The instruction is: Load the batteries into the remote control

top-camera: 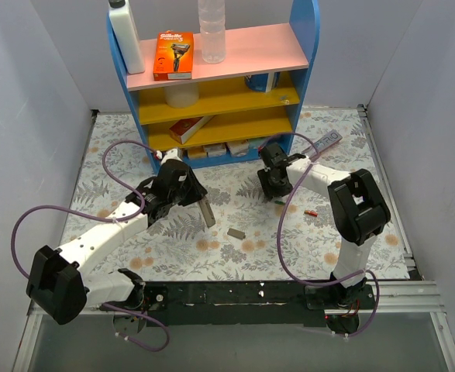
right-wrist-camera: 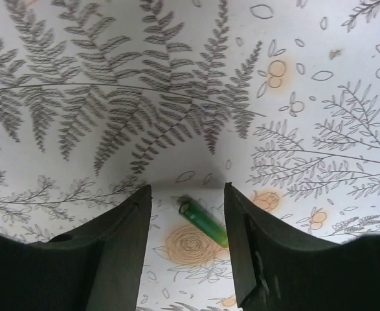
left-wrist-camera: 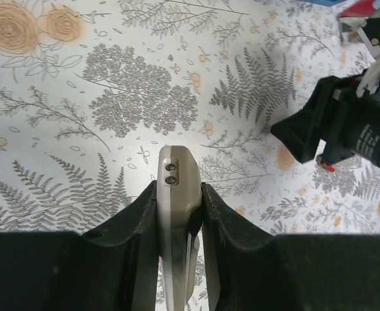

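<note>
My left gripper (top-camera: 199,197) is shut on the remote control (top-camera: 207,213), a slim grey-white body that hangs from its fingers in the top view. Seen from the left wrist, the remote (left-wrist-camera: 177,194) stands on edge between the fingers, narrow end up; its battery bay cannot be made out. Over the table to the right, my right gripper (top-camera: 274,191) is open. A green battery (right-wrist-camera: 204,223) lies slantwise on the cloth, between and below the open fingers in the right wrist view. A red battery (top-camera: 311,213) rests farther right. The small grey cover (top-camera: 236,233) lies mid-table.
A blue shelf unit (top-camera: 211,160) with boxes and bottles rises at the back. Near its right side lies a long box (top-camera: 322,145). Clear patterned cloth (top-camera: 211,260) fills the front middle. Walls stand close on both sides.
</note>
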